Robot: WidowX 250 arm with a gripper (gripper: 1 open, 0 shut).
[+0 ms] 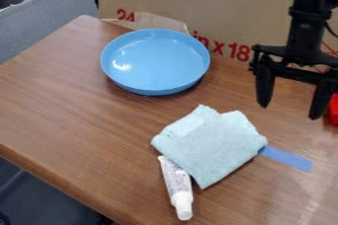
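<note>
My black gripper [291,103] hangs open at the right of the camera view, nothing between its fingers, above the table right of a folded pale blue cloth [211,144]. A blue plate [156,61] rests at the back left. A white tube with a white cap [177,184] lies just left of the cloth, toward the front.
A red object [331,110] is partly hidden at the right edge. A blue tape strip [287,158] is beside the cloth. Cardboard [199,2] stands behind. The wooden table's left part [66,106] is otherwise clear; its edge runs along the lower left.
</note>
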